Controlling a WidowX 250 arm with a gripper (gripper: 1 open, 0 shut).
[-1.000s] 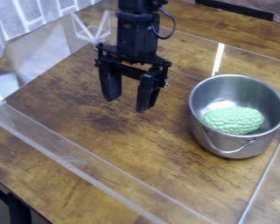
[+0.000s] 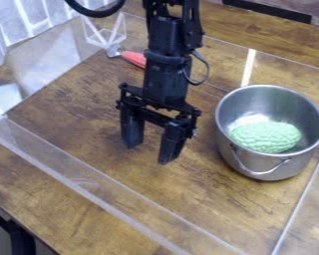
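My black gripper [image 2: 151,140] hangs low over the wooden table at the centre, its two fingers apart with nothing visible between them. To its right stands a steel pot [image 2: 255,105] with a wire handle, holding a pale green textured oblong object [image 2: 266,136]. A red object [image 2: 133,59] lies behind the arm, partly hidden by it.
Clear plastic walls [image 2: 89,186] border the work area at the front left and on the right. A small white object [image 2: 112,47] is at the back. The table to the left and front of my gripper is bare.
My gripper has moved downward in the view, toward the front and lower over the table. The pot and the green object look unmoved.
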